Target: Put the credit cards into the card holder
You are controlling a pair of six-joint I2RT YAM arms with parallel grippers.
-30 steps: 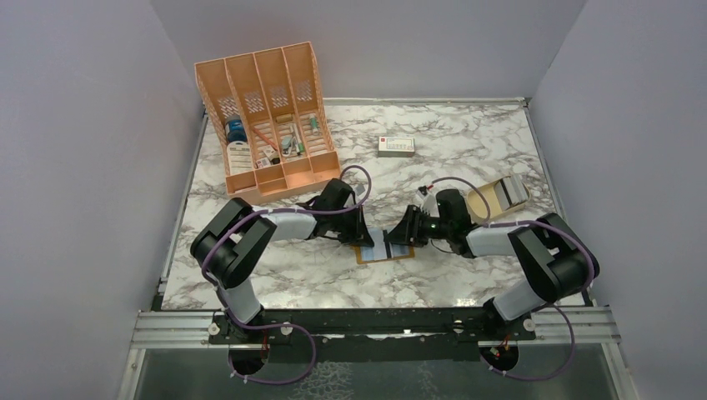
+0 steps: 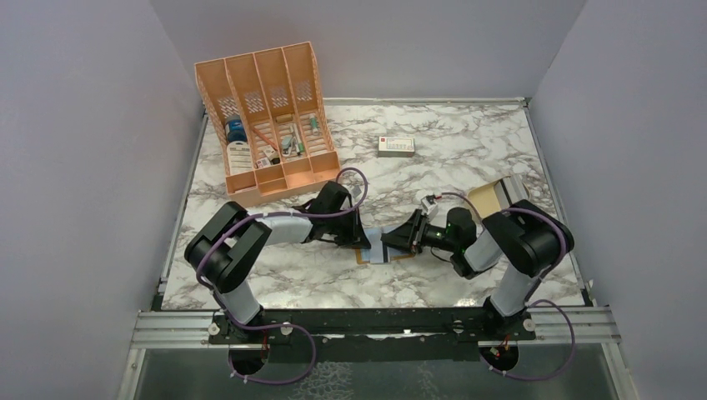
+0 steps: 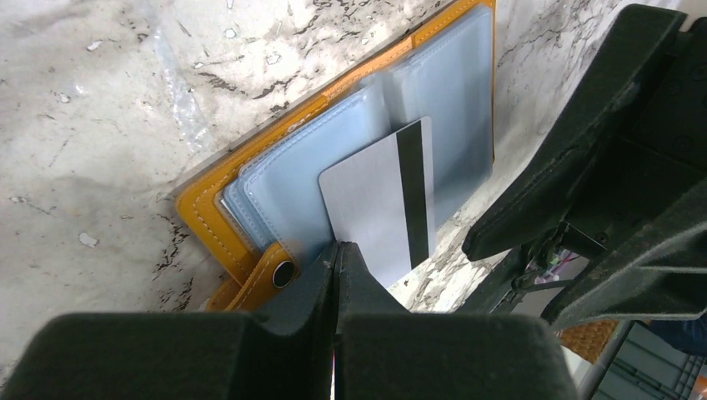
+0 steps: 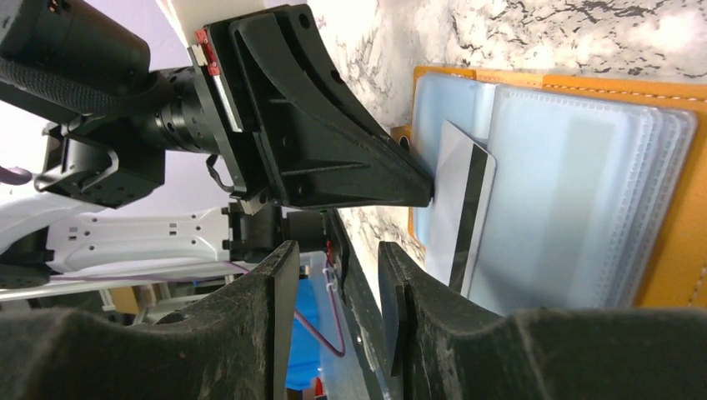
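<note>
The orange card holder (image 3: 218, 193) lies spread open on the table, its clear bluish sleeves (image 3: 296, 154) facing up. A white card (image 3: 367, 183) with a black stripe rests over the sleeves near the middle; whether any edge is inside a sleeve I cannot tell. My left gripper is shut, its tips down against the card and the sleeve beside it, with nothing seen between them. On the other side, my right gripper stands open and empty, close above the holder's right half.
A tan box (image 2: 483, 200) with grey cards in it sits at the right, partly behind the right arm. A small white box (image 2: 396, 147) stands at the back. An orange organizer (image 2: 275, 183) fills the back left. Marble table is clear in front of the holder.
The right arm has swung toward the front and left, bringing its gripper slightly lower in view. The card now pokes out a little past the holder's front edge. The left arm has barely moved.
</note>
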